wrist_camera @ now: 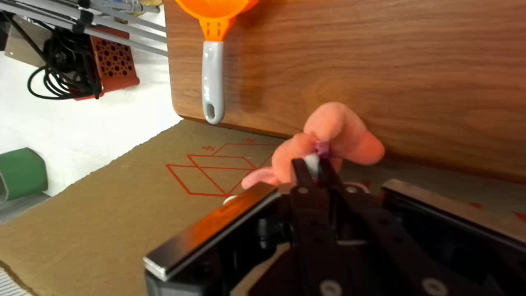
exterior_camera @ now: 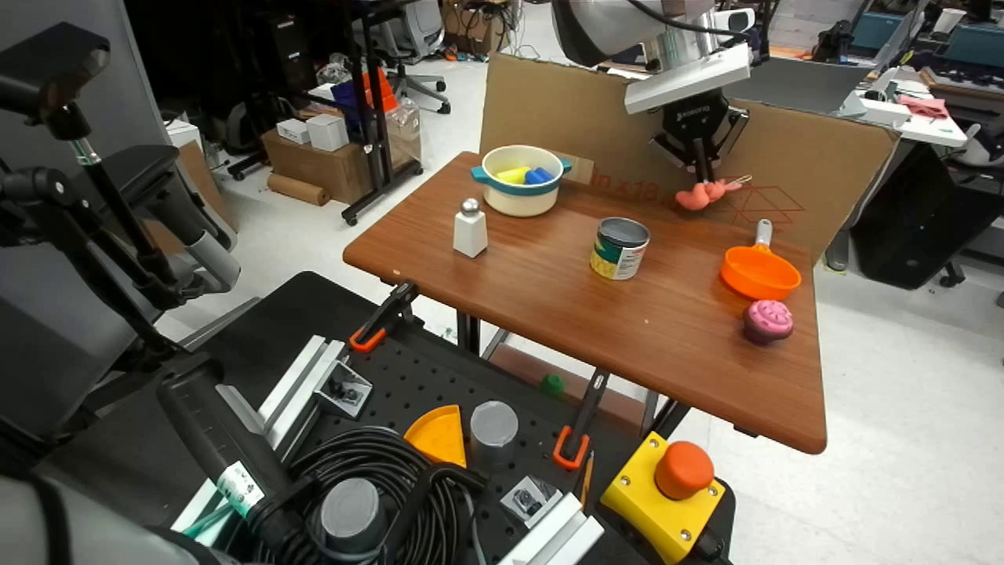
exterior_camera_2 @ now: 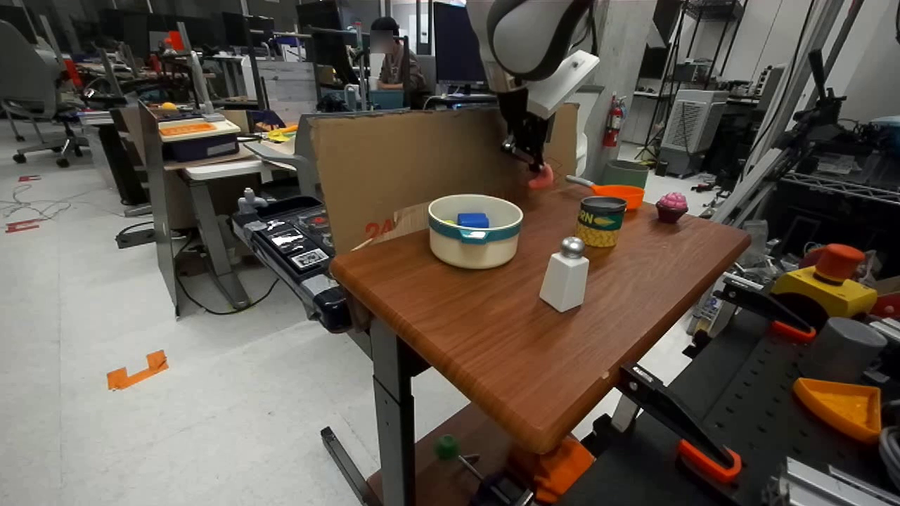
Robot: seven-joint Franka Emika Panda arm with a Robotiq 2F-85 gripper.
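Clasped between the fingertips of my gripper is a small pink plush toy [wrist_camera: 345, 133]; my gripper is shut on it. In exterior view 1 the toy [exterior_camera: 698, 195] hangs beneath the gripper [exterior_camera: 702, 177], near the far edge of the wooden table and in front of the cardboard panel. Exterior view 2 shows the toy [exterior_camera_2: 542, 176] behind the corn can, partly covered by the arm. Whether it touches the table I cannot tell.
A cream pot [exterior_camera: 520, 202] with teal handles holds a yellow and a blue piece. A white shaker [exterior_camera: 470, 235], a corn can [exterior_camera: 618, 256], an orange strainer [exterior_camera: 758, 273] and a pink-topped cupcake [exterior_camera: 768, 322] stand on the table [exterior_camera: 555, 282]. Cardboard [exterior_camera: 583, 122] walls the far side.
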